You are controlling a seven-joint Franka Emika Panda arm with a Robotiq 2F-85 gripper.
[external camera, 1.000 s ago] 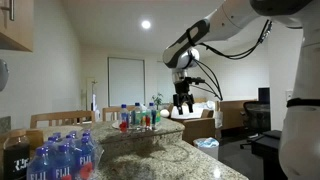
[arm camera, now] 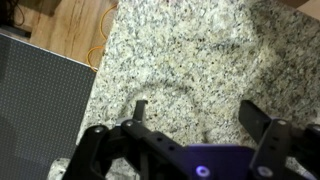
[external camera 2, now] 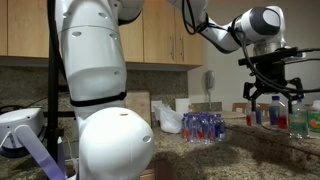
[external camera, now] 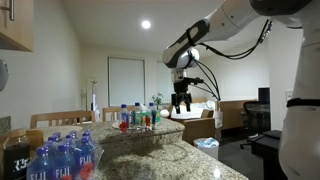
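My gripper stands open over the speckled granite counter [arm camera: 180, 60], with only bare stone showing between its fingers in the wrist view. In the first exterior view the gripper [external camera: 181, 106] hangs in the air above the counter, to the right of a group of bottles [external camera: 139, 118] on the raised ledge. A cluster of blue-labelled water bottles [external camera: 68, 160] stands at the near left there. The second exterior view shows that cluster [external camera 2: 204, 128] upright on the counter, apart from the gripper.
A dark jar [external camera: 16, 157] stands beside the water bottles. In the wrist view, a grey mat-like surface [arm camera: 38, 105] and wooden floor [arm camera: 75, 25] lie past the counter's left edge. The counter's middle is clear.
The gripper's fingers look slightly different in outline from before. The arm and the bottles stay where they were.
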